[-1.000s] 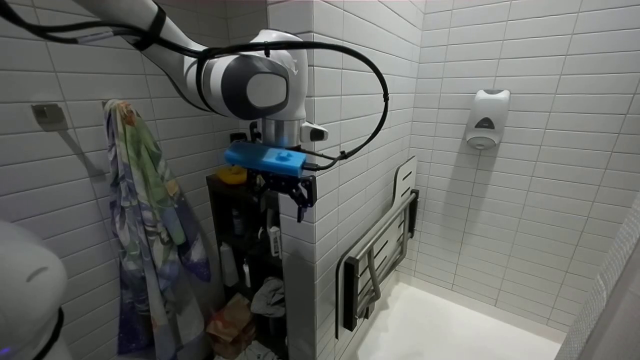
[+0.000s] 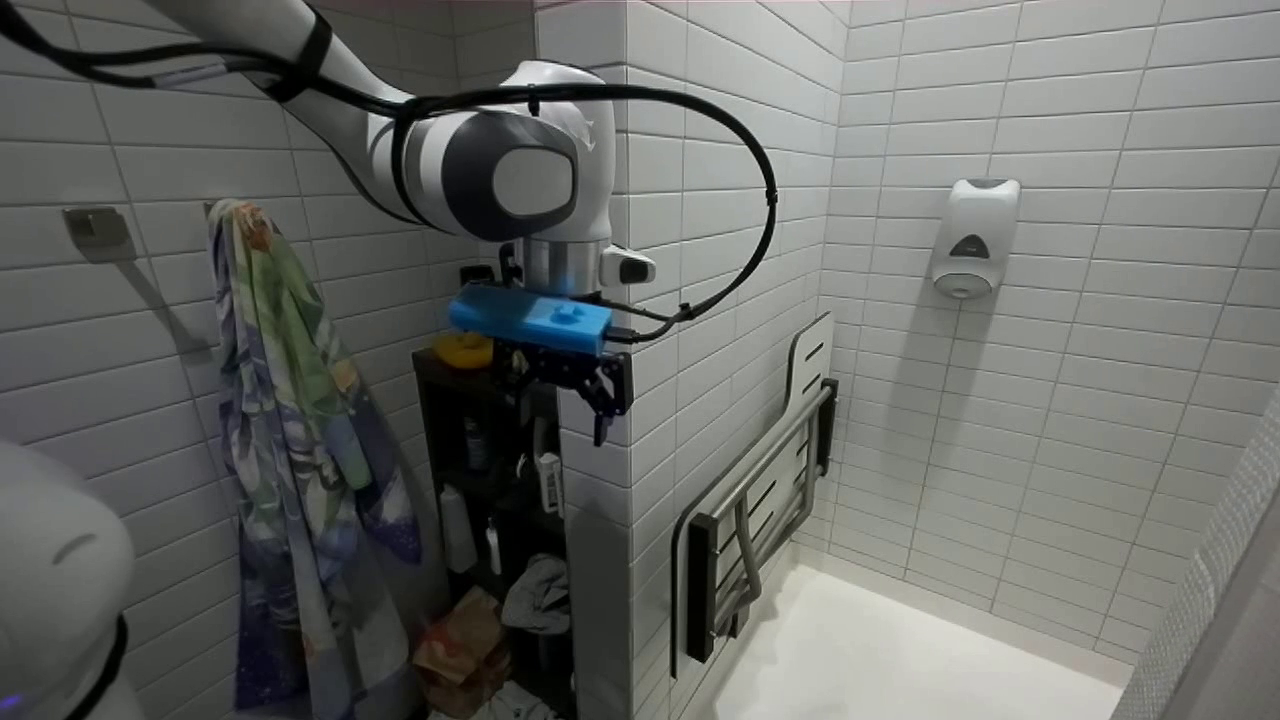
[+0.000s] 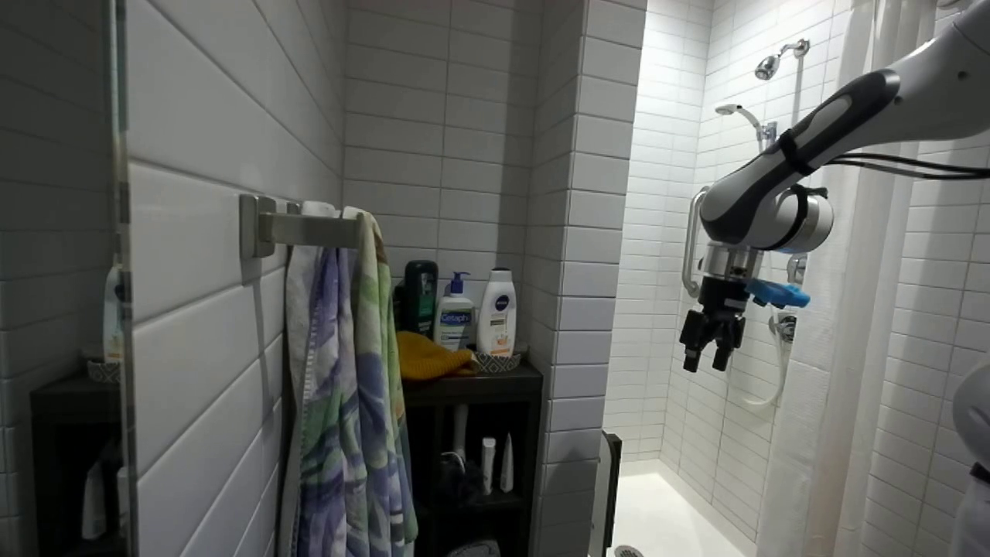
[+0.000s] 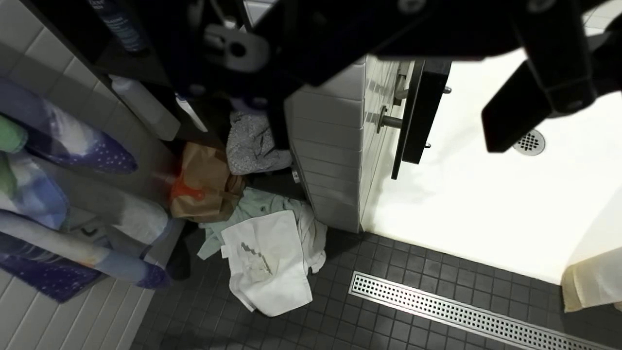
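Observation:
My gripper (image 3: 706,360) hangs fingers-down in the air, open, at the shower side of the tiled wall corner in exterior view 2. Its two black fingers stand apart with nothing between them. In the wrist view, one finger (image 4: 516,108) shows over the white shower floor. A patterned towel (image 3: 357,390) hangs from a wall bar (image 3: 311,230), away from the gripper. On the dark shelf (image 3: 520,382) stand a white lotion bottle (image 3: 498,316), a pump bottle (image 3: 454,319) and a dark green bottle (image 3: 421,299). A mustard cloth (image 3: 425,357) lies beside them.
A folded shower seat (image 2: 768,504) and a soap dispenser (image 2: 975,238) are on the shower walls. A curtain (image 3: 817,371) hangs near the arm. On the floor lie a paper bag (image 4: 204,186) and a white cloth (image 4: 271,259). Dark floor around the drain grate (image 4: 437,308) is clear.

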